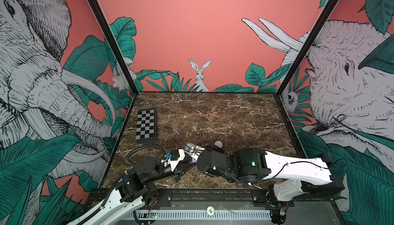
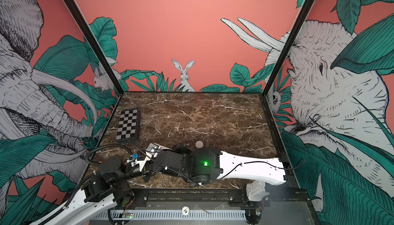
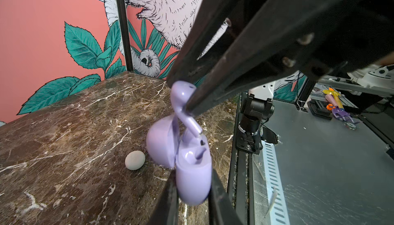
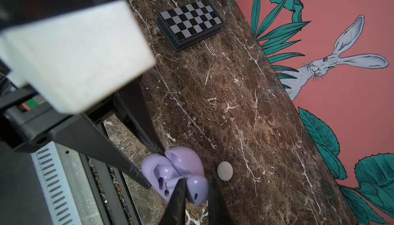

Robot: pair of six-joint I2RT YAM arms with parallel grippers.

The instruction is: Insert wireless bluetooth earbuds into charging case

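Observation:
My left gripper is shut on the lilac charging case (image 3: 192, 184), whose lid stands open. My right gripper is shut, and a lilac earbud (image 3: 182, 93) sits at its fingertips, just over the case's open compartment, its stem pointing down to the opening in the left wrist view. In the right wrist view the earbud's rounded head (image 4: 197, 188) overlaps the case; whether the stem is inside I cannot tell. In both top views the two grippers meet low at the front middle, largely hidden by the right arm.
A checkered box (image 1: 145, 124) lies at the left of the marble table. A small pale round object (image 3: 135, 159) lies beyond the grippers. The back and middle of the table are otherwise clear.

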